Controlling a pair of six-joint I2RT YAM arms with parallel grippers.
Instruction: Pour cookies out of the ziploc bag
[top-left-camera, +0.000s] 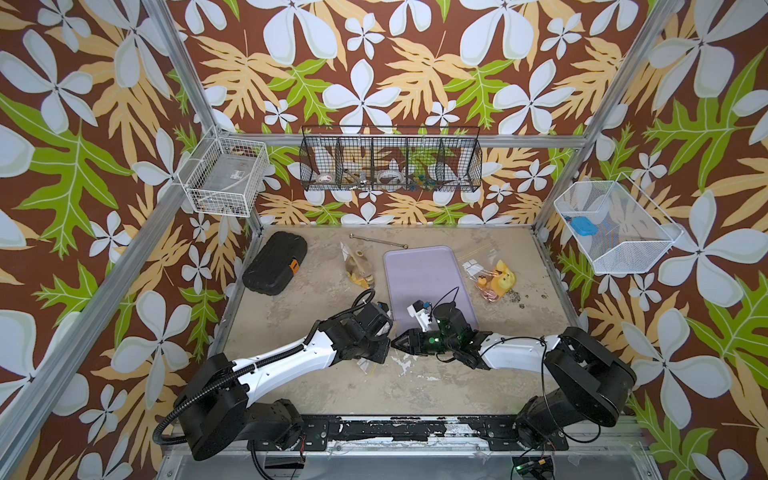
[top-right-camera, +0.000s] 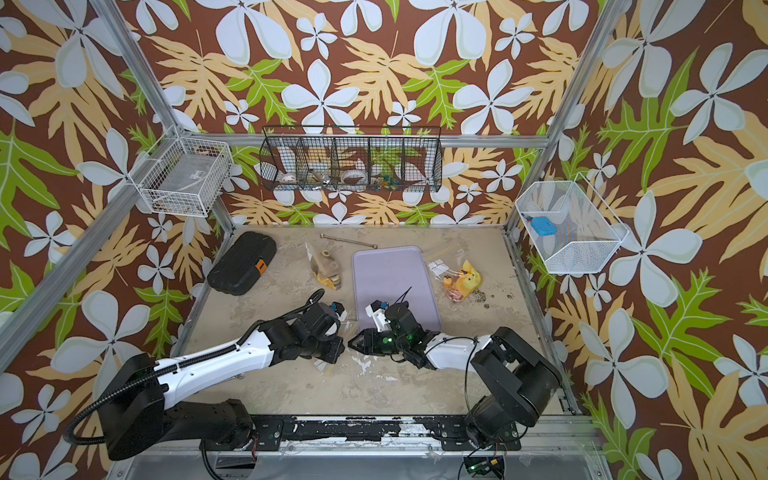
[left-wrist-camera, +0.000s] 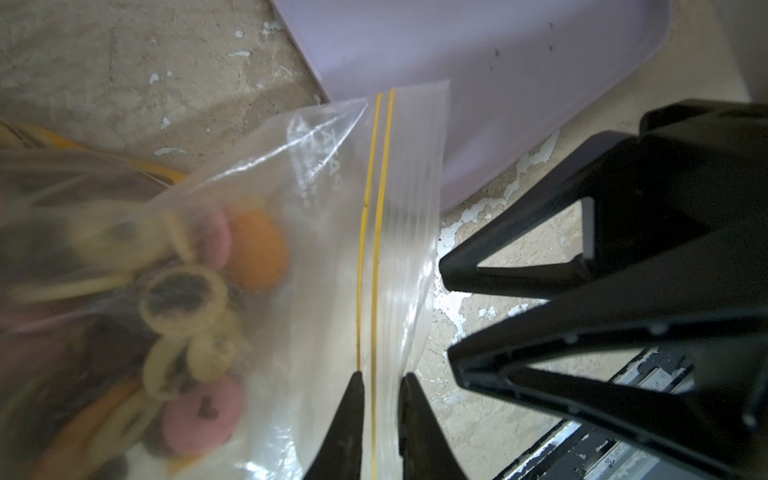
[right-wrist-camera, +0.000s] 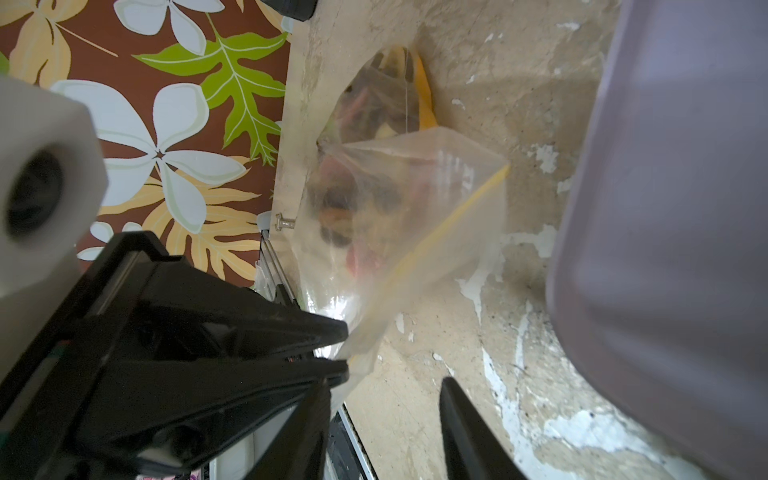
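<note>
A clear ziploc bag (left-wrist-camera: 320, 264) holds several ring- and round-shaped cookies (left-wrist-camera: 204, 416) in orange, pink and cream. Its yellow-striped zip edge runs down between the fingertips of my left gripper, which stands part open with a narrow gap. From the right wrist view, the bag (right-wrist-camera: 384, 216) tapers toward the left gripper's tips; whether they touch it, I cannot tell. My right gripper is open, with only bare table showing between its fingers, close beside the left one. Just beyond both grippers lies the lilac tray (top-left-camera: 416, 276), bare where it shows.
Another clear bag (top-left-camera: 357, 264) with brown and yellow contents lies left of the tray. A bag with a yellow toy (top-left-camera: 497, 280) lies to its right. A black case (top-left-camera: 276, 262) sits at the left, a metal rod (top-left-camera: 377, 241) at the back.
</note>
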